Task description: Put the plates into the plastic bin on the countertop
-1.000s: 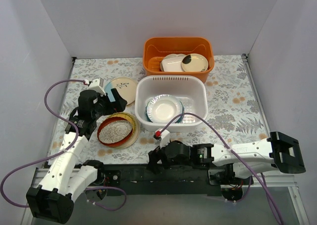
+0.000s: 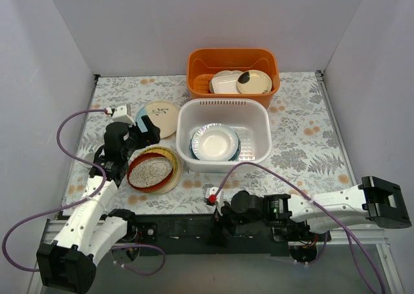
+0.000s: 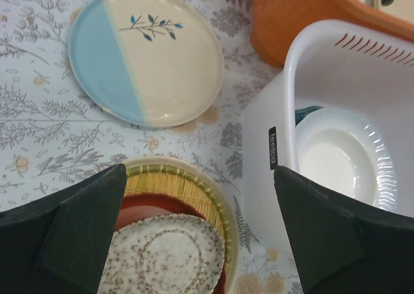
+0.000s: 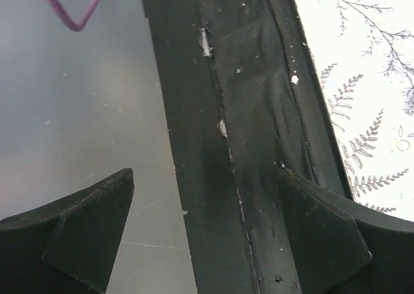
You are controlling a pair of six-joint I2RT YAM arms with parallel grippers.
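Observation:
A white plastic bin holds stacked plates. Left of it lie a cream and light-blue plate and a stack with a speckled plate, a red one and a yellow one. My left gripper hangs open above the left-hand plates, nothing between its fingers. My right gripper, open and empty, is over the dark front edge of the counter; its fingers show in the right wrist view.
An orange tub with plates stands behind the white bin. The countertop is clear on the right. Purple cables loop across both arms.
My left gripper has shifted slightly left. My right arm has moved right and toward the front, away from the bin.

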